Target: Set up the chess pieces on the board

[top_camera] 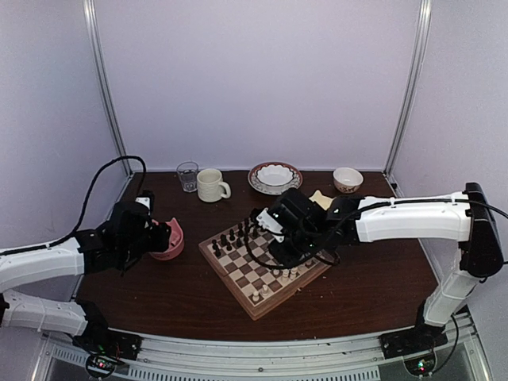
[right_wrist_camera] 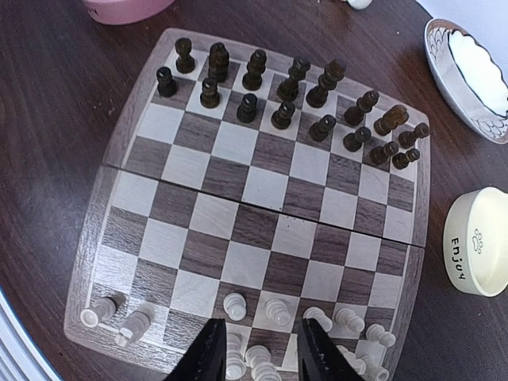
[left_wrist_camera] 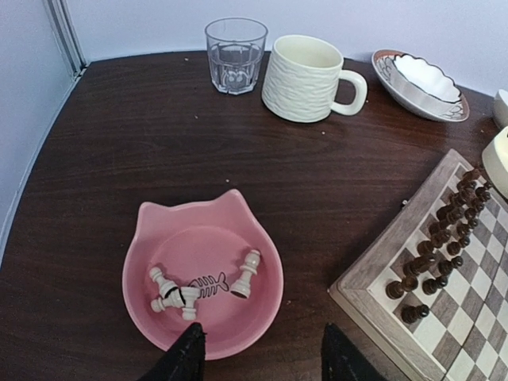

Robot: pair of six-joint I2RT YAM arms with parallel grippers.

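Note:
The chessboard (right_wrist_camera: pixel 198 198) carries dark pieces (right_wrist_camera: pixel 281 115) in two rows along one side and white pieces (right_wrist_camera: pixel 277 311) along the other. My right gripper is over the white side, open, with nothing seen between its fingers; white pieces lie below it. A pink cat-shaped bowl (left_wrist_camera: pixel 214 325) holds several white pieces (left_wrist_camera: pixel 245 274). My left gripper is open just in front of and above that bowl, empty between its fingertips.
A glass (left_wrist_camera: pixel 236 59), a mug (left_wrist_camera: pixel 302 87), stacked plates (top_camera: pixel 275 178) and a white bowl (top_camera: pixel 348 178) stand at the back. A cream container (right_wrist_camera: pixel 476 242) is beside the board. The table's right and front are clear.

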